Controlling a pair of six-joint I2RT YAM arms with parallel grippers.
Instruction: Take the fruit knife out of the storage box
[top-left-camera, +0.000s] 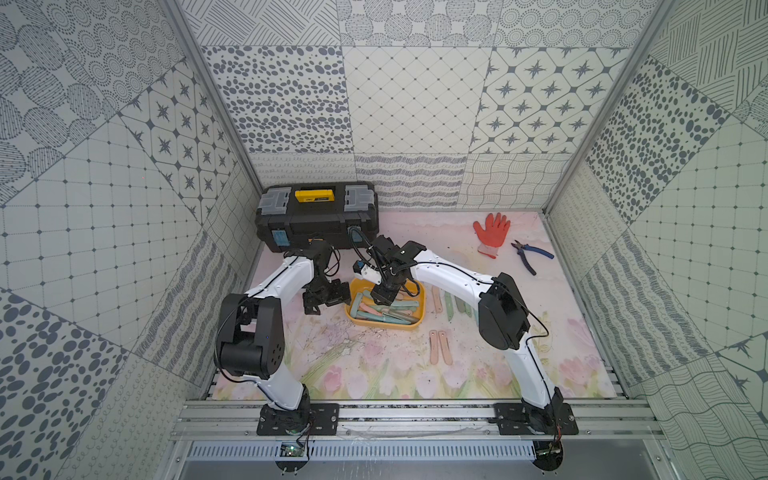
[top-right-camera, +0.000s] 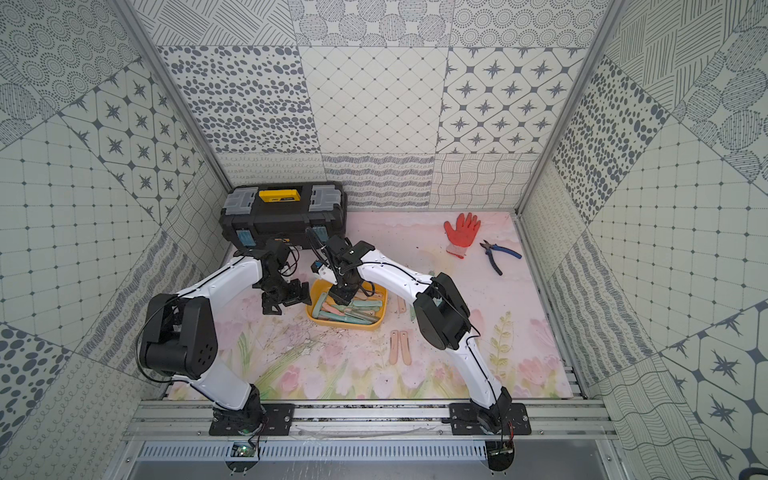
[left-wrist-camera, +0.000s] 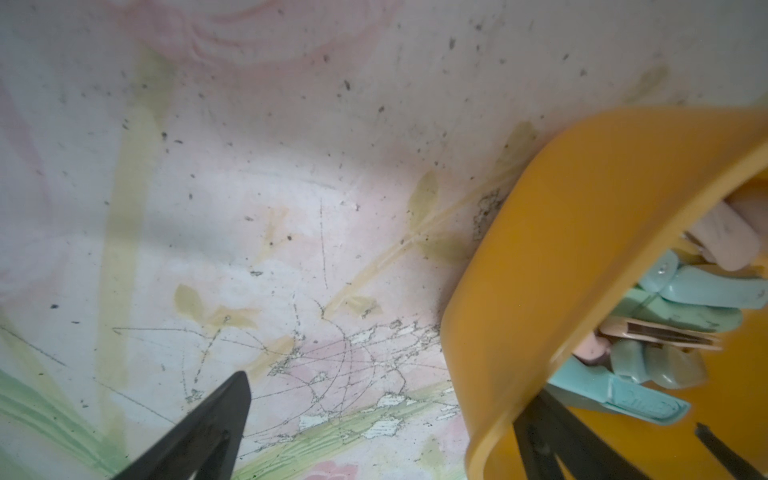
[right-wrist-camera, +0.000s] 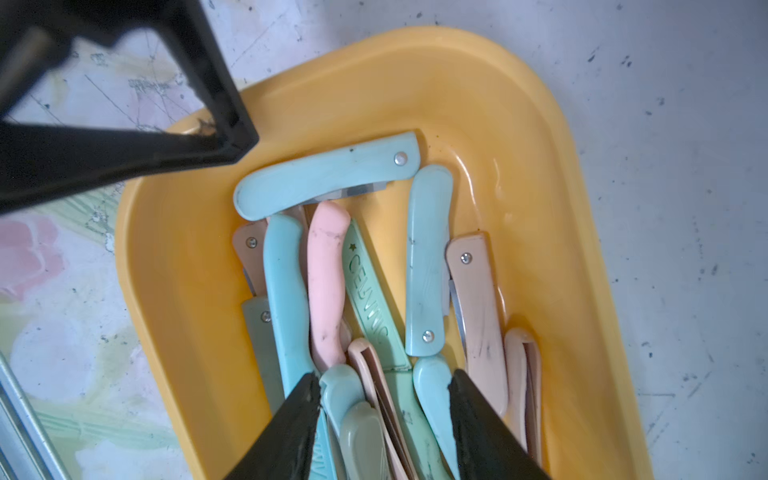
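The yellow storage box (right-wrist-camera: 560, 240) holds several folding fruit knives in blue, green, pink and beige, such as a blue knife (right-wrist-camera: 425, 264) and a pink knife (right-wrist-camera: 324, 280). My right gripper is open over the box, its fingertips above the knife handles, with no knife visibly held. My left gripper stands open at the box's left side, one finger just inside the rim, with the box's wall between its fingers.
Several loose knives (top-left-camera: 440, 346) lie right of and in front of the box. A black toolbox (top-left-camera: 316, 216) stands at the back left. A red glove (top-left-camera: 492, 232) and pliers (top-left-camera: 528, 254) lie at the back right.
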